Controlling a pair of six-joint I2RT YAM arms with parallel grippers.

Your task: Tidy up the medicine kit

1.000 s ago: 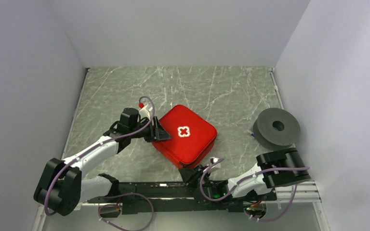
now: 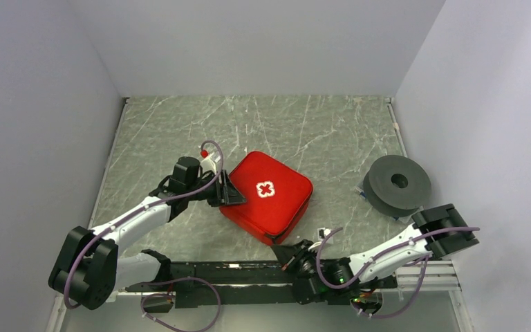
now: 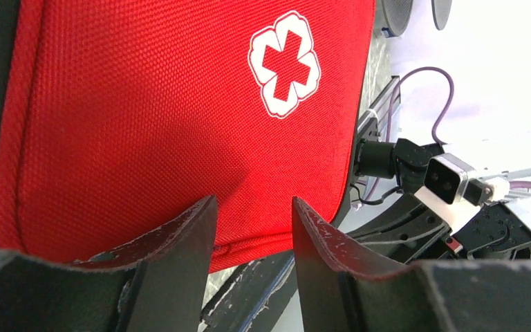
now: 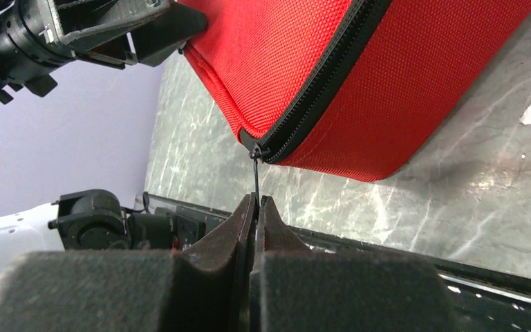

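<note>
The red medicine kit, with a white cross emblem on its lid, lies turned at an angle on the marble table. My left gripper is at the kit's left side, its fingers apart with part of the red fabric edge visible between them; contact with the cloth is hard to judge. At the kit's front corner, my right gripper is shut on the thin dark zipper pull, which hangs from the black zipper. The lid is down, and the kit's inside is hidden.
A dark grey spool sits at the table's right side. The black rail runs along the front, close to my right arm. Behind the kit the marble table is bare.
My right gripper has moved to the right along the kit's front corner. The kit has shifted only slightly, and my left arm stays nearly still.
</note>
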